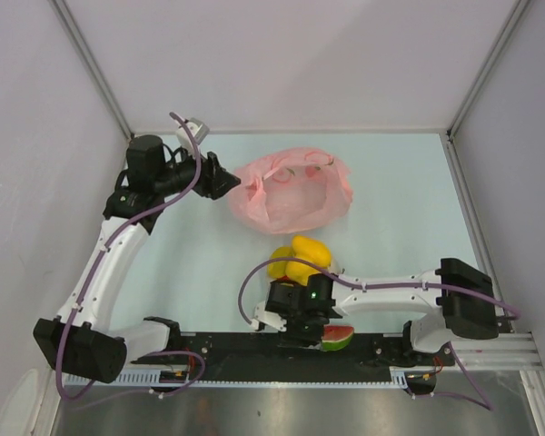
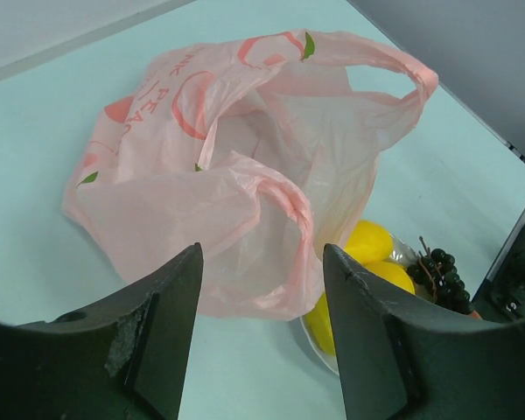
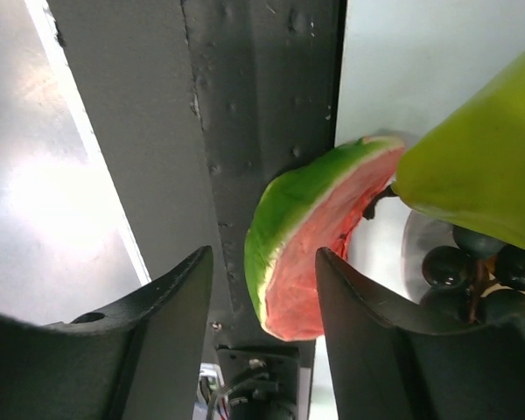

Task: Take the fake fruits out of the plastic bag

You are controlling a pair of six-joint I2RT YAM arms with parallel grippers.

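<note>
The pink plastic bag lies open at the table's centre, and no fruit shows inside it. My left gripper hangs at the bag's left side, its fingers apart and empty. Low over the front edge, my right gripper stands with its fingers apart; a watermelon slice shows below and between them, and I cannot tell whether they touch it. Beside the slice are a green pear and dark grapes. Yellow fruits sit just in front of the bag.
A pale plate rim shows under the yellow fruits. The black strip runs along the table's front edge, partly under the slice. To the left and right of the bag, the table is bare.
</note>
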